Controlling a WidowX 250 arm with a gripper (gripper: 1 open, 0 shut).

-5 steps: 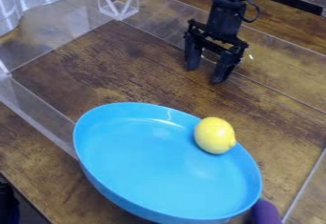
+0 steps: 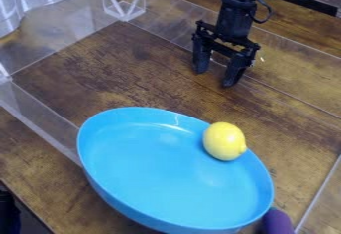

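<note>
My black gripper hangs low over the dark wooden table toward the back, slightly right of centre, its two fingers spread with nothing visible between them. A large blue oval tray lies at the front, and a yellow lemon-like object rests in it at the right end, near the rim. A purple object, partly cut off by the frame, lies at the bottom right corner beside the tray.
Bare table fills the middle and left. Clear plastic edging runs along the left and back, with a white wire-like stand at the back left.
</note>
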